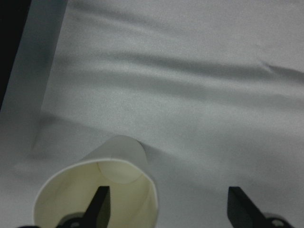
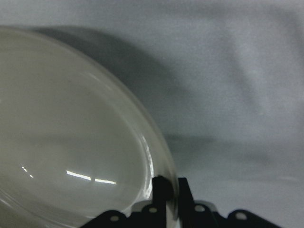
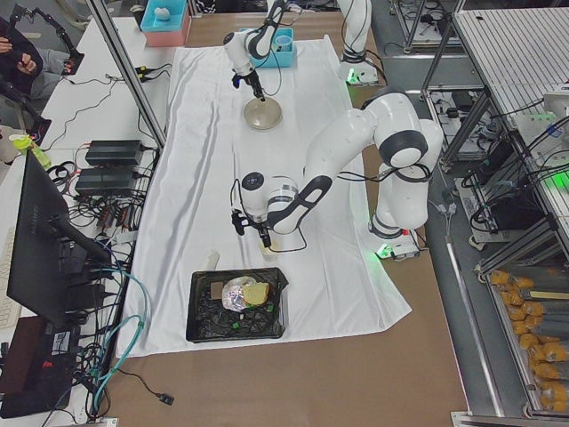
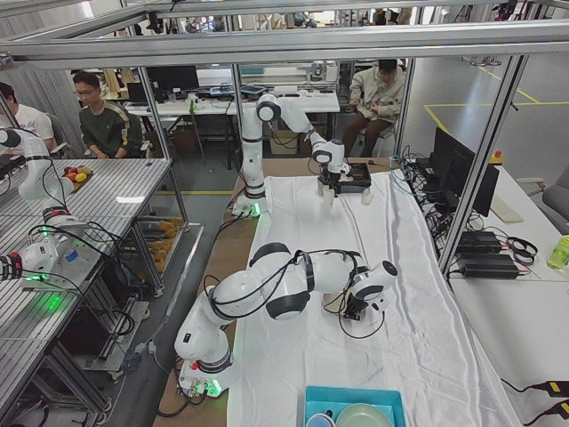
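Observation:
A cream cup (image 1: 128, 190) lies below my left gripper, which is open with nothing held; one finger appears over the cup's mouth in the left wrist view. In the camera left view that gripper (image 3: 252, 233) is just above the cup, partly hiding it. My right gripper is shut on the rim of a round, shallow beige plate (image 2: 71, 114), one finger inside and one outside. The same plate (image 3: 263, 116) is at the far end of the cloth in the camera left view.
A black tray (image 3: 200, 325) holds a sponge and a foil-like item at the near end, with a pale piece (image 3: 212, 261) beside it. A blue bin (image 4: 351, 396) with dishes stands at the other end. The cloth's middle is mostly clear.

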